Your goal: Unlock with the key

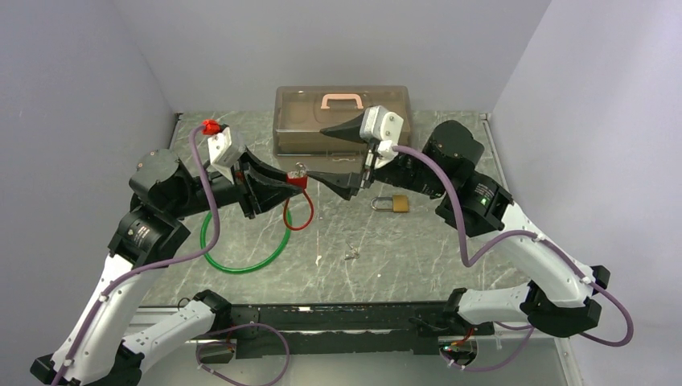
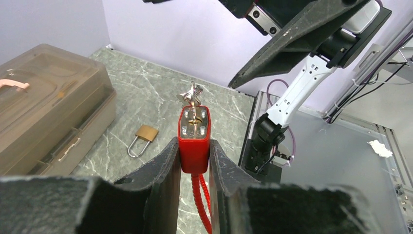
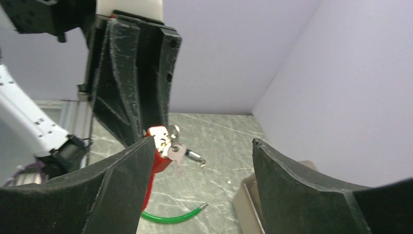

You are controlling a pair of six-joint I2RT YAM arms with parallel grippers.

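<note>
A red lock (image 2: 194, 151) with a key (image 2: 193, 97) standing in its top is held upright in my left gripper, which is shut on it; a red cord hangs below. In the right wrist view keys (image 3: 176, 152) show on the red body. My right gripper stands open just to the right of the lock, its fingers wide apart with nothing clearly held between them.
A brown padlock (image 1: 400, 203) and small metal pieces (image 1: 351, 254) lie on the marble table. A toolbox (image 1: 289, 121) stands at the back. A green hose loop (image 1: 241, 269) lies at the left. The front middle is mostly clear.
</note>
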